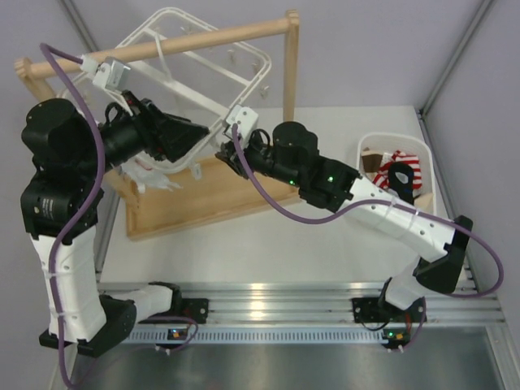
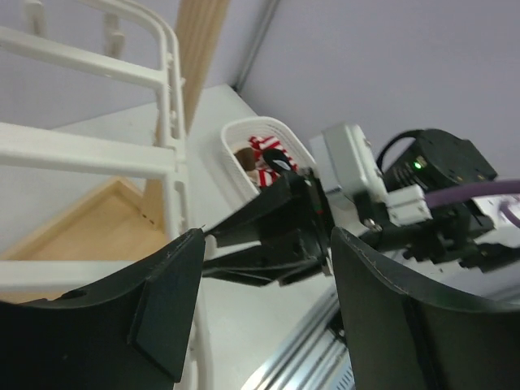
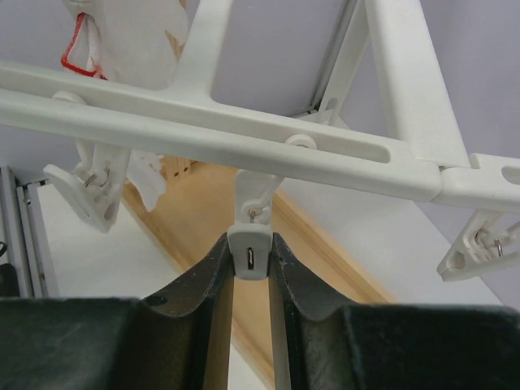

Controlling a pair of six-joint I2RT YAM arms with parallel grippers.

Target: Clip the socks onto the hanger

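Note:
The white hanger [image 1: 213, 106] hangs tilted from a wooden bar, with clips along its frame. My right gripper is shut on one small white clip [image 3: 253, 195] under the hanger's edge. No sock shows in that clip. To its left, another clip [image 3: 96, 183] hangs free. A whitish sock with red trim [image 3: 134, 45] hangs by the hanger at upper left in the right wrist view. My left gripper stands open beside the hanger's frame, nothing between its fingers; the right gripper shows beyond the gap.
At the right stands a white bin [image 1: 363, 158] holding red-and-white striped socks [image 1: 404, 166] and a dark item. The wooden stand [image 1: 290, 69] rises around the hanger, its base board [image 1: 207, 199] below. White table surface lies clear between stand and bin.

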